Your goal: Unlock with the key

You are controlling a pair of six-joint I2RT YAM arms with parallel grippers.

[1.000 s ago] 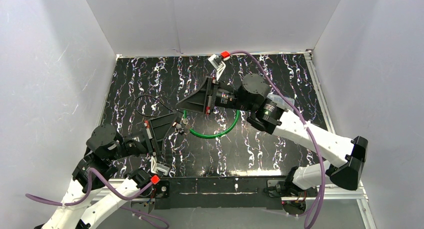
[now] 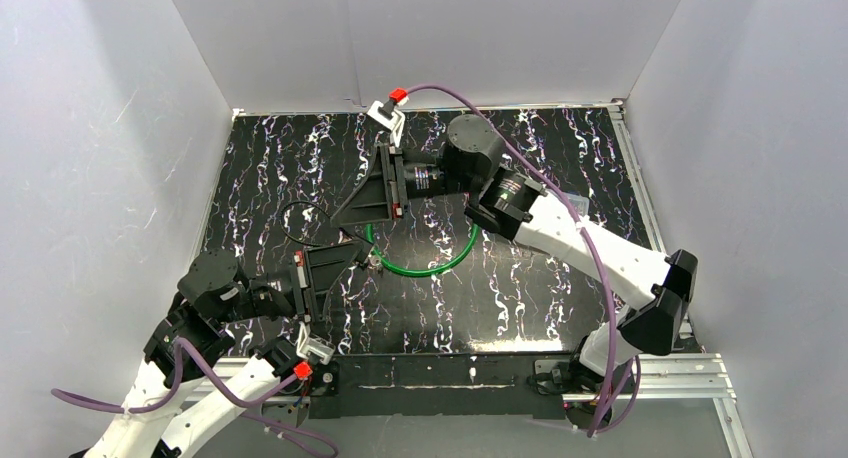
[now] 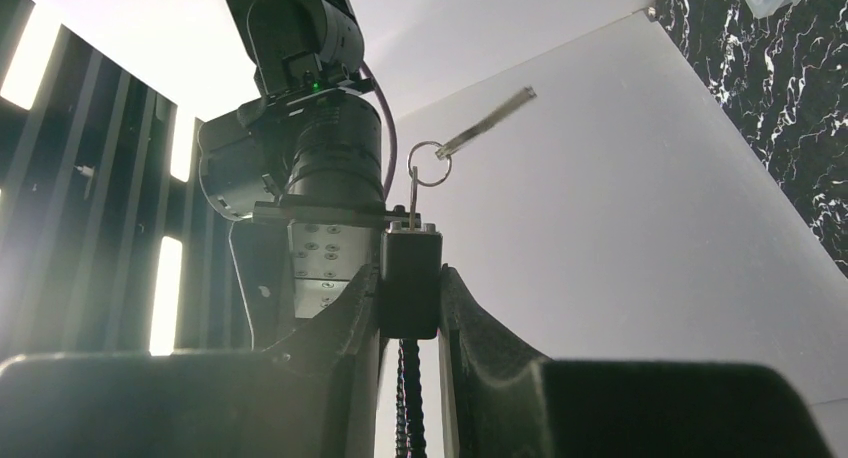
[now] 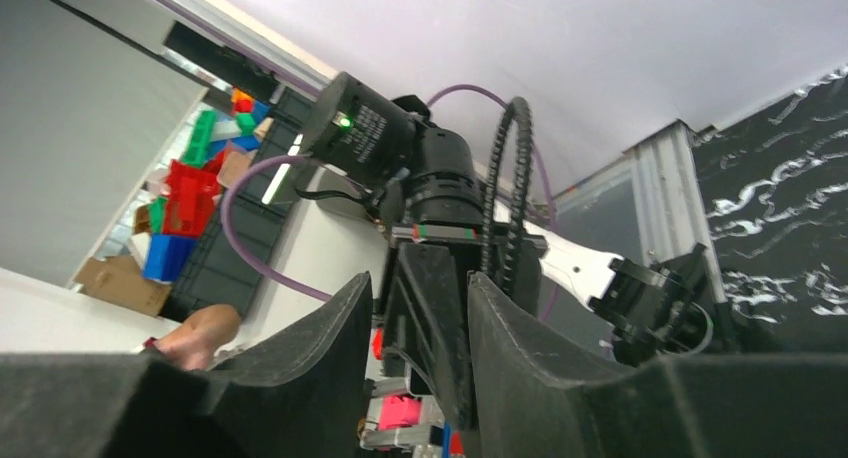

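A black lock body (image 3: pixel 411 298) is clamped upright between the fingers of my left gripper. One key (image 3: pixel 414 193) stands in its end, joined by a ring (image 3: pixel 430 176) to a second key (image 3: pixel 487 123) that hangs out to the side. The lock's black braided cable (image 3: pixel 410 403) shows below the body; from above, this cable (image 2: pixel 288 210) loops out to the left. My right gripper is open with a gap between its fingers. In the right wrist view the cable loop (image 4: pixel 513 138) rises beyond the right finger. Seen from above, my right gripper (image 2: pixel 338 221) is just above-left of the left gripper's tips.
A green hose (image 2: pixel 425 273) curves across the black marbled table (image 2: pixel 540 308), partly under the right arm. A clear box (image 2: pixel 577 205) sits beside the right arm, partly hidden. Grey walls (image 2: pixel 90 138) enclose the table. Free table lies at the lower right.
My right gripper has moved left, coming close to the left gripper's tips. The left gripper has shifted slightly right and downward in the top view, still on the lock. The cable loop has shifted slightly.
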